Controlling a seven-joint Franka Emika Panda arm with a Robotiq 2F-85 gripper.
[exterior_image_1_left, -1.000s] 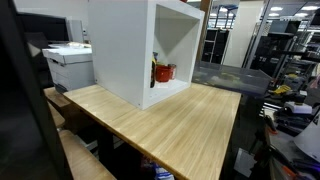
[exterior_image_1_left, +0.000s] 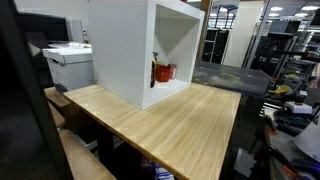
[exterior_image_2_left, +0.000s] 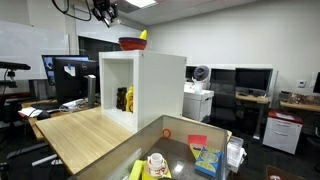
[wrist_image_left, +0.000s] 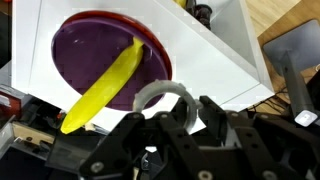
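Note:
In the wrist view a round, pale-rimmed thing (wrist_image_left: 166, 87) sits between the fingers of my gripper, which is shut on it; what kind of object it is, I cannot tell. Beyond it lies a dark red bowl (wrist_image_left: 72, 48) with a long yellow thing (wrist_image_left: 105, 84) resting in it and sticking out over the rim. Exterior view 2 has the same bowl (exterior_image_2_left: 131, 44) on top of the white shelf (exterior_image_2_left: 157, 85), with my gripper (exterior_image_2_left: 104, 14) higher up and to its left. The gripper is out of sight in exterior view 1.
Inside the shelf stand a red mug (exterior_image_1_left: 163, 73) and other small items. The wooden table (exterior_image_1_left: 170, 125) before it is bare. A grey bin (exterior_image_2_left: 118, 157) holding several objects, among them a white mug (exterior_image_2_left: 157, 164), stands in front of the shelf.

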